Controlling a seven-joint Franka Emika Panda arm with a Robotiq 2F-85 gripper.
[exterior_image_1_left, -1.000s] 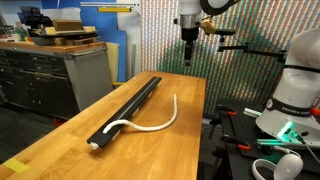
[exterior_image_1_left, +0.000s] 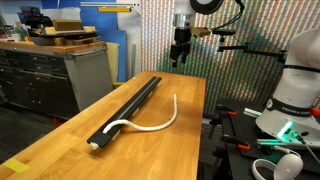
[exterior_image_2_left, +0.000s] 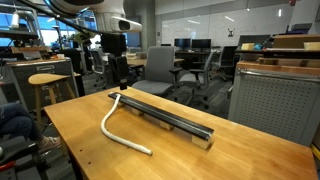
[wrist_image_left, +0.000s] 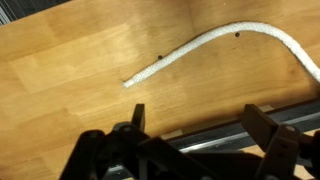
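Observation:
A white rope-like cord (exterior_image_1_left: 158, 127) lies in a curve on the wooden table. One end rests on or against a long black channel (exterior_image_1_left: 128, 112); the other lies free on the wood. From the other side, the cord (exterior_image_2_left: 108, 125) and the channel (exterior_image_2_left: 165, 112) show the same layout. High over the far part of the table hangs my gripper (exterior_image_1_left: 179, 59), clear of both things. In the wrist view the gripper has its fingers wide apart, nothing between them. The cord (wrist_image_left: 205, 42) runs across the upper part there, the channel (wrist_image_left: 225, 132) beneath the fingers.
The wooden table top (exterior_image_2_left: 240, 160) has much bare room around the cord. Small wooden blocks (exterior_image_2_left: 200, 140) sit under the channel. A stool (exterior_image_2_left: 50, 85) and office chairs (exterior_image_2_left: 160, 65) stand beyond the table.
The arm's hand has turned and shifted slightly to the left in exterior view 1, still high over the table. The cord and channel have not moved.

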